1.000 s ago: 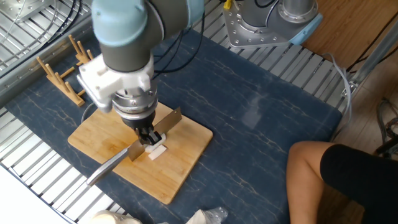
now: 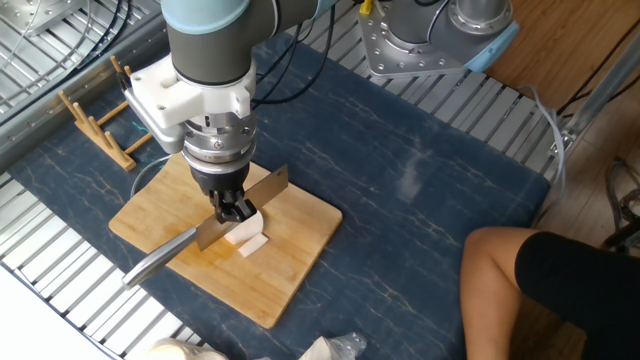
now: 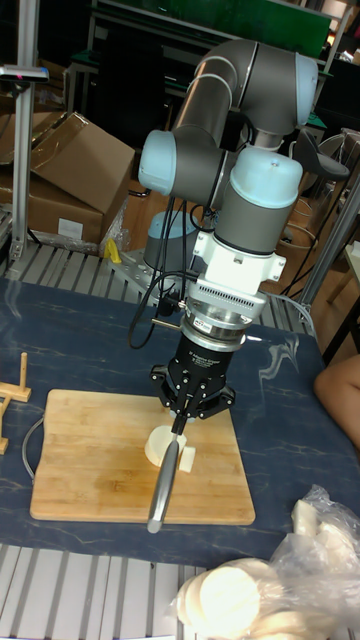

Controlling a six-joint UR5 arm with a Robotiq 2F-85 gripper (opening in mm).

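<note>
My gripper (image 2: pixel 236 212) is shut on a knife (image 2: pixel 160 257) and holds it over the wooden cutting board (image 2: pixel 290 285). The metal handle points toward the near left in exterior view 2; in exterior view 3 the knife (image 3: pixel 162 493) is seen nearly end-on, handle toward the camera. Beside the blade lies a pale round piece of food (image 2: pixel 243 229), partly hidden by blade and fingers. A cut-off strip (image 2: pixel 253 245) lies right beside it, near the middle of the board. Whether the blade touches the round piece or the board cannot be told.
A wooden peg rack (image 2: pixel 105 140) stands behind the board at left. At the front, a plastic bag (image 3: pixel 309 576) with pale round slices lies near the table edge. A person's leg (image 2: pixel 495 285) is at the right. The dark tabletop right of the board is clear.
Over the last second the gripper and knife have shifted slightly left in exterior view 2, the handle swinging a little nearer the left edge.
</note>
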